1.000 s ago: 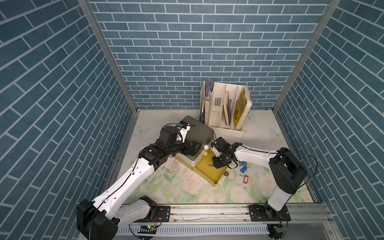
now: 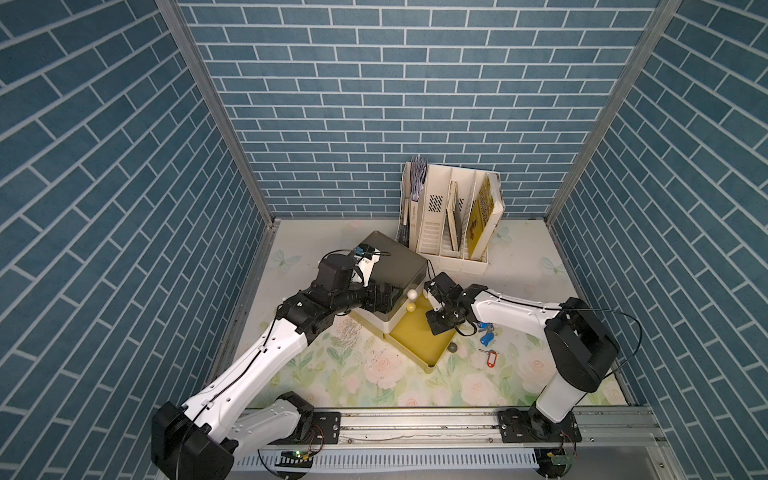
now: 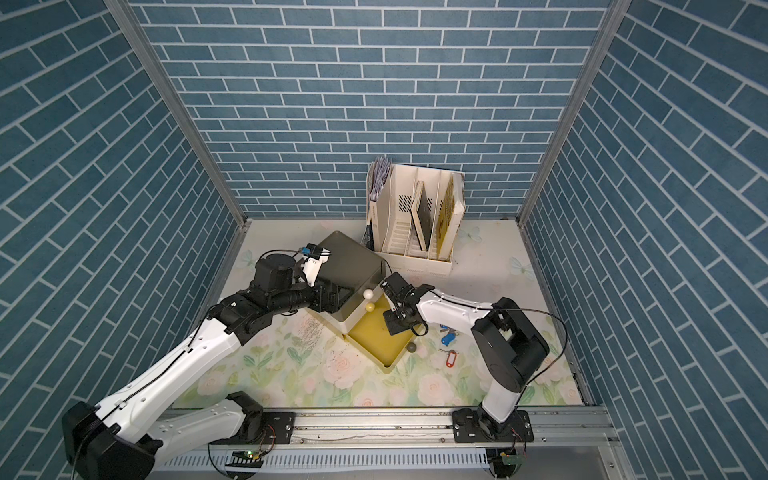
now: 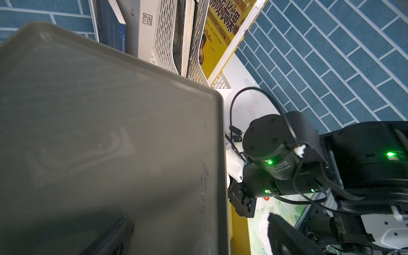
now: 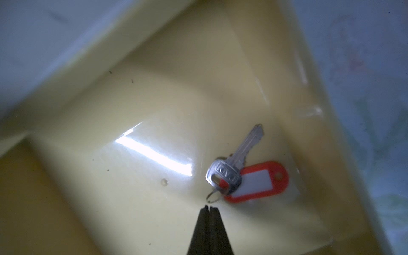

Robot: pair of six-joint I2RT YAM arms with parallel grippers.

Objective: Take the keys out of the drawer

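A single silver key (image 5: pixel 225 174) with a red tag (image 5: pixel 278 180) lies on the floor of the yellow pulled-out drawer (image 2: pixel 420 352). In the right wrist view my right gripper is shut, its tips just below the key's ring, with nothing showing between them. In both top views the right gripper hides the key. My left gripper stands over the grey cabinet (image 4: pixel 119 127); its fingers (image 4: pixel 282 235) are wide apart at the bottom of the left wrist view. Outside the drawer lie blue-tagged keys (image 2: pixel 486 337) and a red-tagged key (image 2: pixel 491 358) on the table.
The drawer's front has a round knob (image 2: pixel 453 347). A white ball (image 2: pixel 412 294) and a yellow ball (image 2: pixel 411 307) show at the drawer's inner end. Behind the cabinet stands a white rack (image 2: pixel 452 260) with books. Right of the blue-tagged keys, the table is mostly clear.
The right arm's elbow has shifted slightly right, with its gripper moving only a little over the drawer. A thin dark shape beside that gripper one second ago no longer shows. My right gripper's fingers closed without catching the silver key, which still lies in the drawer. The left arm looks still.
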